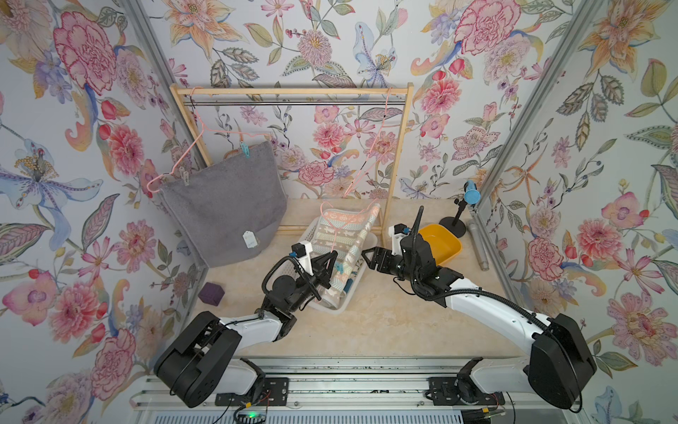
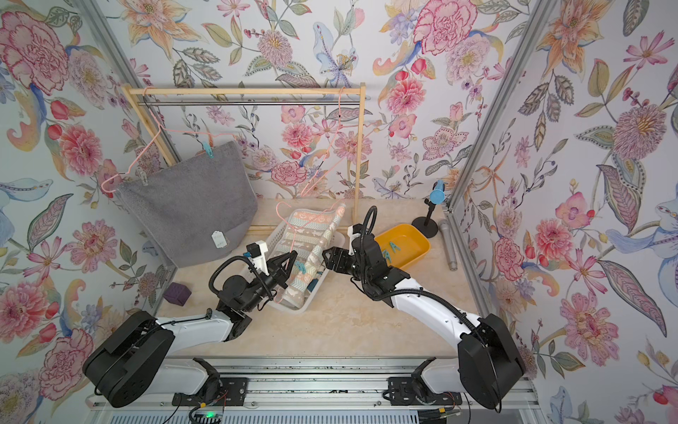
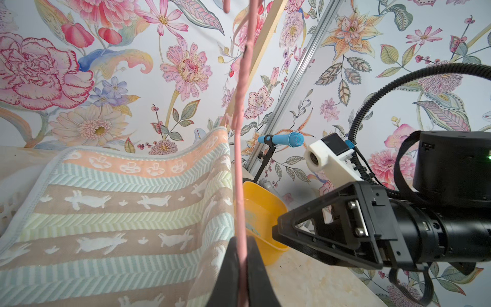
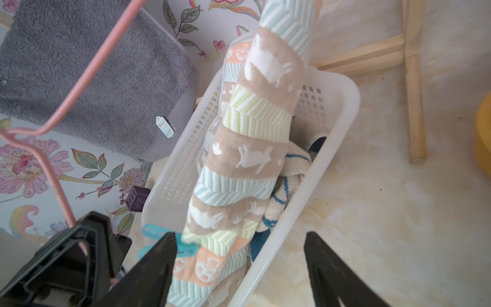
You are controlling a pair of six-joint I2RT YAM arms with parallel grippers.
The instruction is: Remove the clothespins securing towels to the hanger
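My left gripper (image 1: 326, 263) is shut on the pink hanger (image 3: 238, 168), whose wire runs up through its fingertips. The striped animal-print towel (image 4: 245, 158) lies over the white basket (image 4: 332, 143), with a teal clothespin (image 4: 186, 249) at its near part. My right gripper (image 1: 372, 255) is part open just right of the basket, nothing between its fingers. The grey towel (image 1: 233, 205) hangs at left with a teal clothespin (image 1: 244, 149) on it.
A yellow bin (image 2: 416, 247) holding teal pins stands right. A microphone stand (image 1: 459, 215) is behind it, a purple block (image 1: 211, 293) at left. The wooden rack (image 1: 296, 90) stands at the back; the front table is clear.
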